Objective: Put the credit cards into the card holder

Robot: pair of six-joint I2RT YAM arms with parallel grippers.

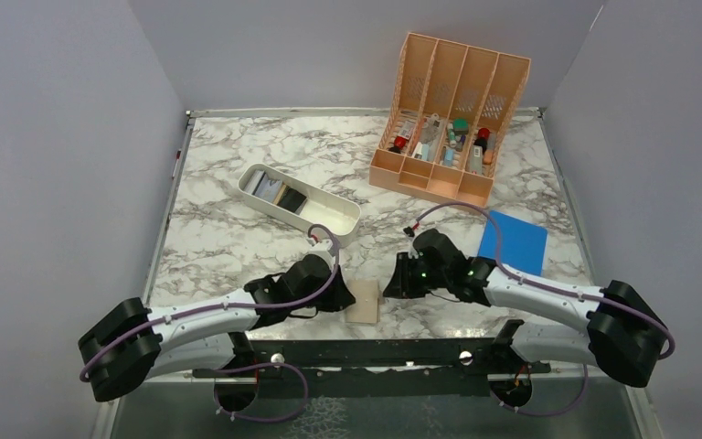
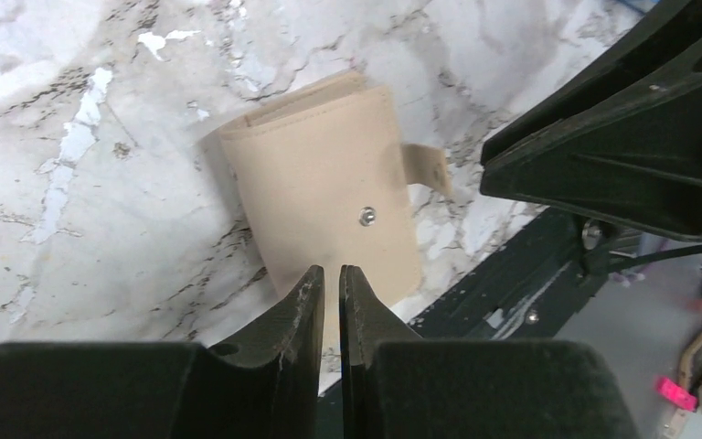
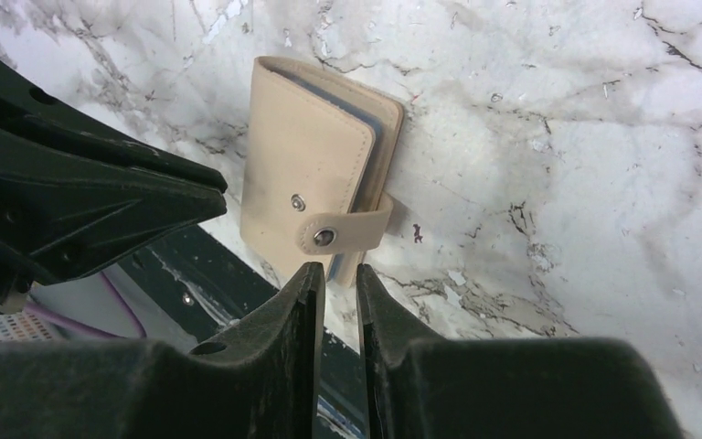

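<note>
The beige card holder (image 1: 363,302) lies on the marble table near the front edge, between my two grippers. In the right wrist view, the holder (image 3: 306,151) has its snap strap (image 3: 352,230) sticking out at the side, and bluish inner leaves show at its edge. My left gripper is in front of the holder's lower part; only a narrow gap parts its fingertips, with the holder visible through it. My right gripper is slightly open beside the strap, nothing seen between its fingers. Cards (image 1: 267,188) appear to stand in the white bin.
The long white bin (image 1: 334,212) stands at the back left. A tan divided organizer (image 1: 430,179) filled with small items is at the back right. A blue sheet (image 1: 516,242) lies at the right. Between bin and organizer, the table is clear.
</note>
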